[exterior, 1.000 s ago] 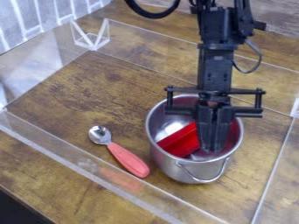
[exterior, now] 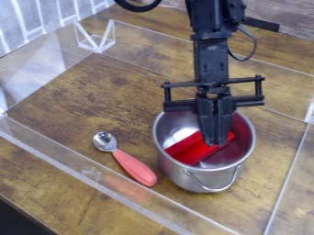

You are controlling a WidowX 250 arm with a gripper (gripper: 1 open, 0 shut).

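A steel pot [exterior: 204, 173] with a wire handle stands on the wooden table, holding a red object [exterior: 192, 145] inside. My black gripper [exterior: 221, 139] points down into the pot from above, its tips at or just over the red object; it looks shut, and I cannot see anything held between its fingers. A spoon with a pink handle [exterior: 132, 166] lies left of the pot, its silver bowl toward the upper left.
Clear plastic walls border the wooden table [exterior: 86, 101] along the left and front. A small white frame [exterior: 95, 39] sits at the back left. The table's left middle is clear.
My gripper has shifted slightly left and up within the pot over the last second. The pot and spoon look unmoved.
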